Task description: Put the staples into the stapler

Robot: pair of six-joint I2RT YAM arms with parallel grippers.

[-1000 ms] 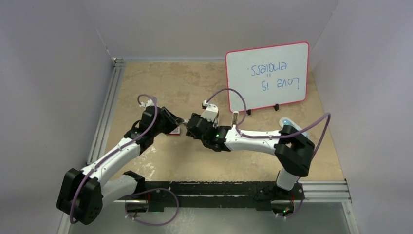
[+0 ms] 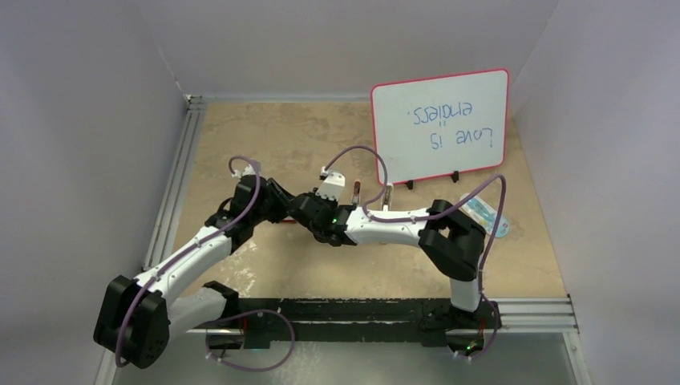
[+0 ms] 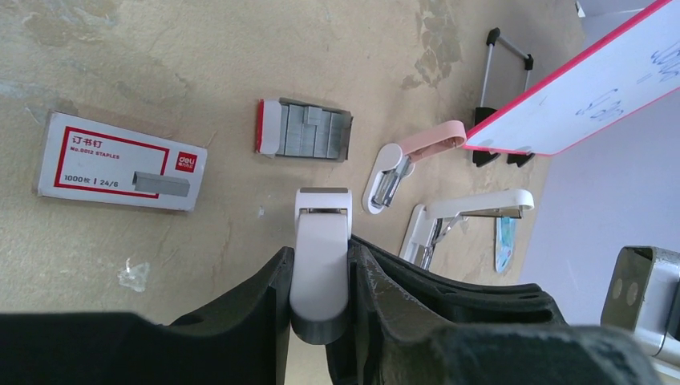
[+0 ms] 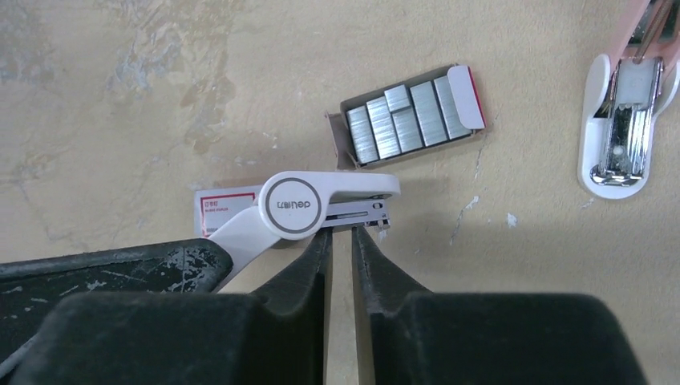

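My left gripper is shut on a white stapler (image 3: 321,261), held above the table. Seen from the right wrist, the stapler (image 4: 293,204) lies sideways with its metal magazine (image 4: 357,214) pointing right. The tips of my right gripper are just below that magazine, slightly apart, with only tabletop showing in the narrow gap. Whether they touch the magazine, I cannot tell. A small open box of staples (image 4: 405,116) lies on the table beyond, filled with silver strips. A single grey staple strip (image 3: 160,184) is pictured on a closed staple box (image 3: 104,160).
A pink stapler (image 3: 433,139) and another white stapler (image 3: 479,204) stand opened to the right. Behind them is a whiteboard (image 2: 441,124) on black feet. A blue-and-white packet (image 2: 483,215) lies at the table's right. The front of the table is clear.
My right gripper has travelled left until it meets the left gripper in the top view, covering the gap between them. The left arm has stayed in place.
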